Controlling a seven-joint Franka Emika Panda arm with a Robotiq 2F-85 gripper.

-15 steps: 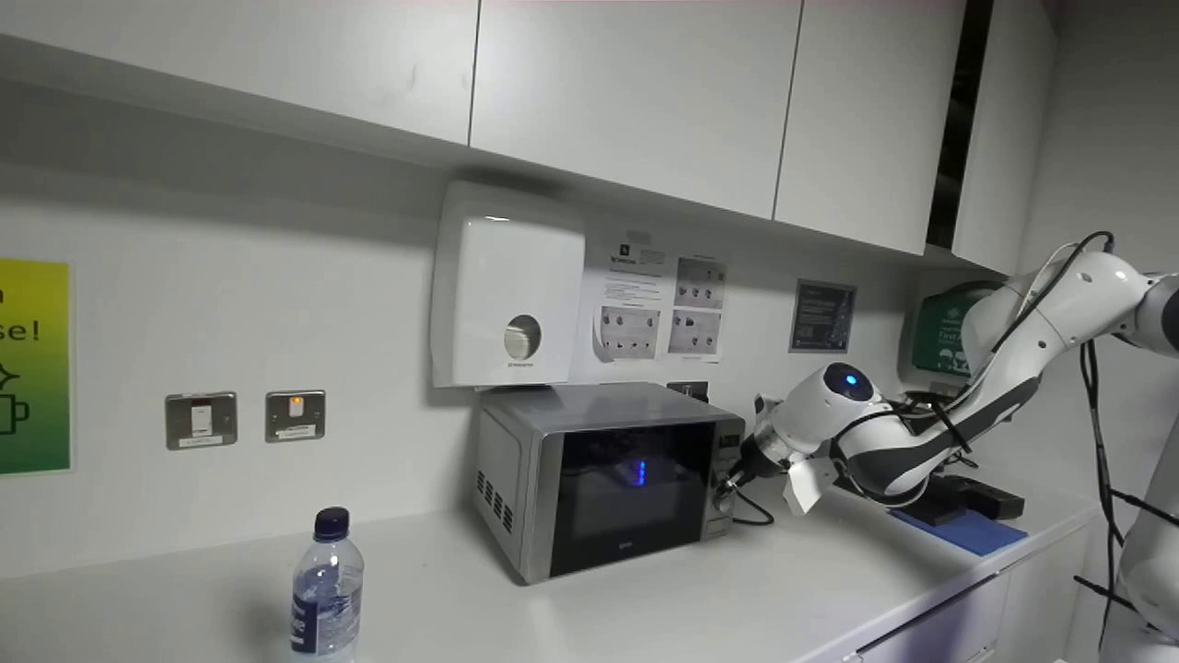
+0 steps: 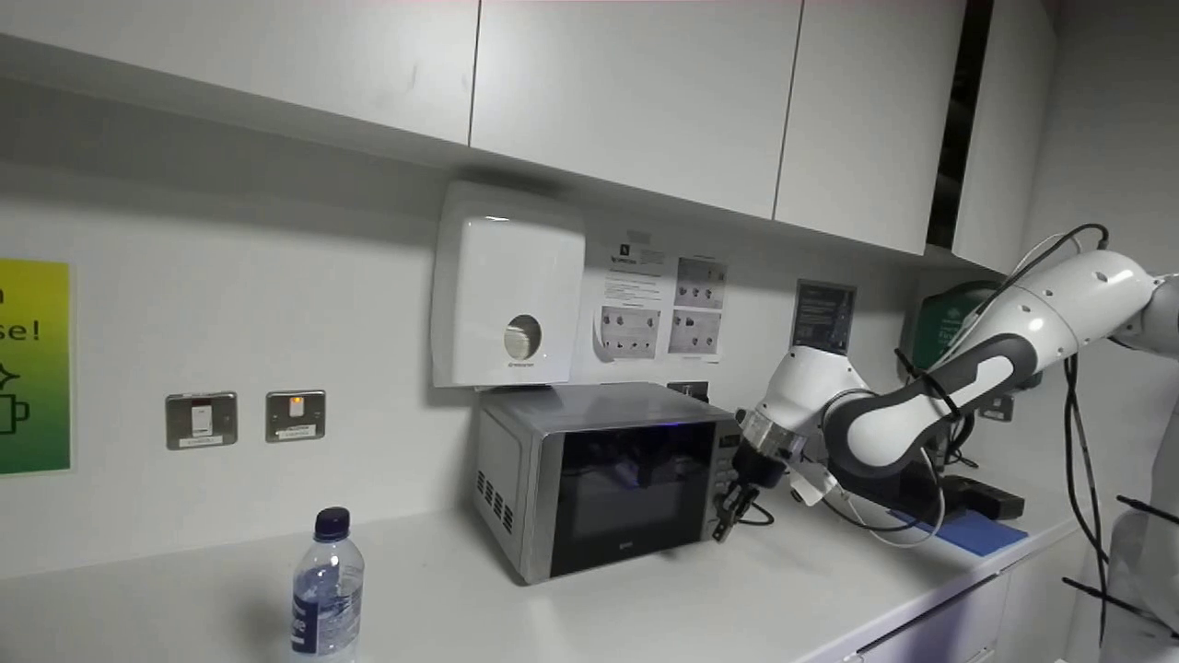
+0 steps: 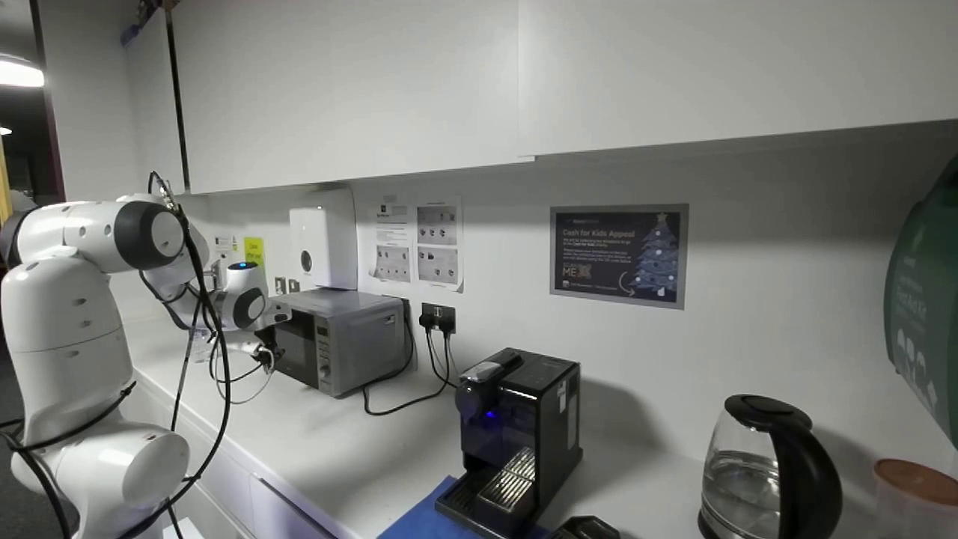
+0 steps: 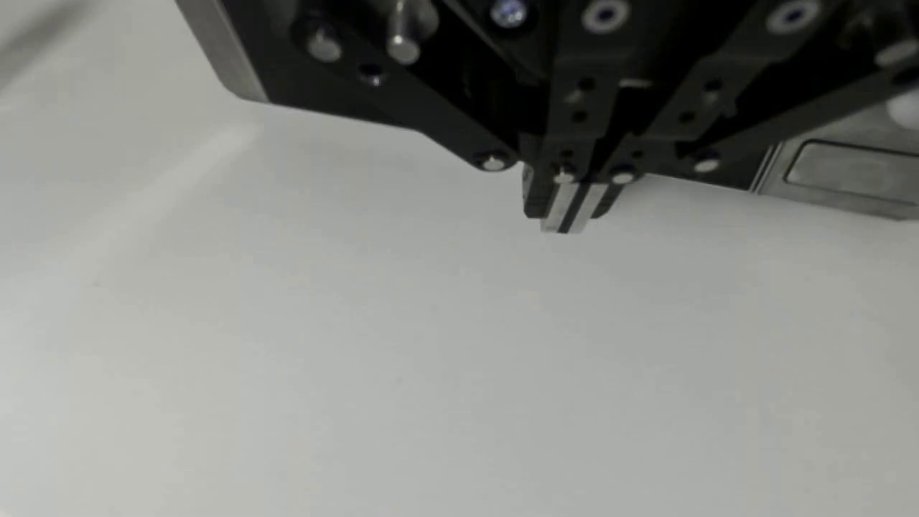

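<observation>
My gripper (image 2: 724,529) points down and toward the front of the microwave (image 2: 630,492), by the right end where its control panel (image 2: 723,470) is. Its door is closed. In the wrist view the two fingertips (image 4: 556,222) meet, so the gripper is shut, with nothing visible between them. Below them in that view is only bare white counter. The microwave (image 4: 848,172) edge shows at the right of the wrist view. From the other side, the arm hides part of the microwave door (image 3: 296,349), and the fingers are hard to make out.
A water bottle (image 2: 327,591) stands on the counter at left. Farther along are a coffee machine (image 3: 525,422) on a blue mat (image 3: 418,512) and a glass kettle (image 3: 763,467). Cupboards (image 2: 641,99) overhang the counter. Open counter (image 2: 685,608) lies before the microwave.
The arm's wrist has tipped over from reaching level at the control panel to pointing downward. The fingertips have dropped to just before the panel's lower part. The microwave looks unmoved.
</observation>
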